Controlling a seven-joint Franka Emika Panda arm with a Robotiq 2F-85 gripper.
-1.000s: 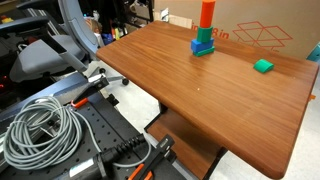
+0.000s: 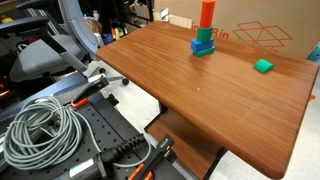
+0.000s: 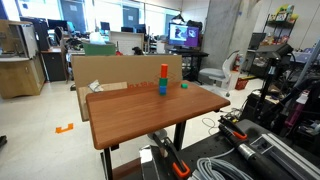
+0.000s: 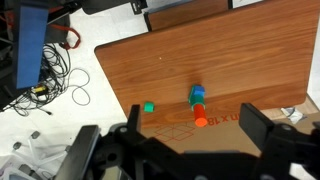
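Observation:
A stack of coloured blocks stands upright on the wooden table, toward its back edge. Its tall top piece is an orange-red block. Below that come a green block and a blue block, with green showing at the base. Apart from the stack, a loose green block lies flat on the tabletop. From above, the wrist view shows the stack's red top and the loose green block. My gripper is open, its dark fingers wide apart at the bottom of that view, high above the table and holding nothing.
Behind the table rises a cardboard panel. A coil of grey cable lies at the front left, by the dark robot base rail. An office chair stands to the left. Most of the tabletop is bare.

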